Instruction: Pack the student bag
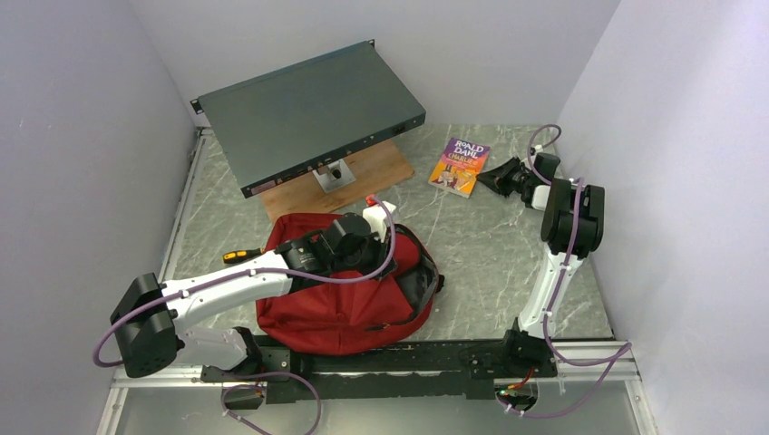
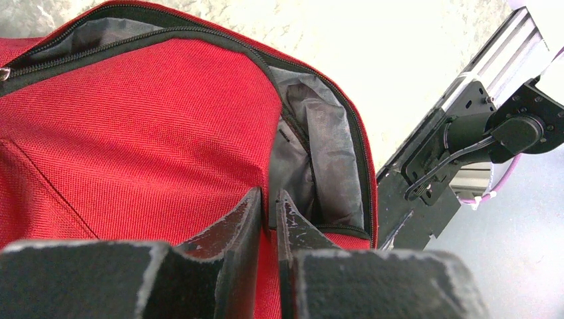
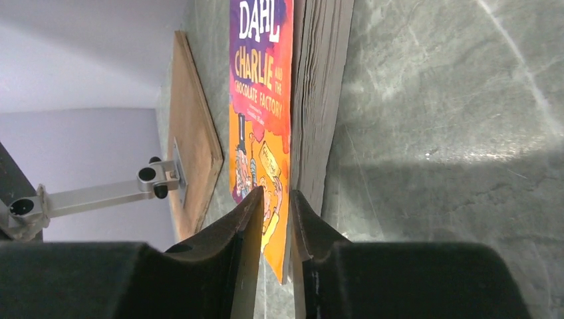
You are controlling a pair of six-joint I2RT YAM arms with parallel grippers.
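The red bag point(image 1: 326, 322) lies at the front left, its zipped opening showing grey lining on the right. My left gripper is over the bag, fingertips close together at the red fabric fold beside the opening; whether it holds fabric is unclear. The Roald Dahl book point(image 1: 458, 163) lies on the table at the back. My right gripper point(image 1: 483, 177) is low at the book's right edge; in the right wrist view its fingertips point(image 3: 298, 203) are close together against the cover and page edges, and I cannot tell if they grip it.
A dark panel point(image 1: 308, 109) on a wooden base point(image 1: 381, 177) stands at the back left. A yellow-black tool point(image 1: 241, 256) lies left of the bag. The table's middle right is clear; walls bound the sides and back.
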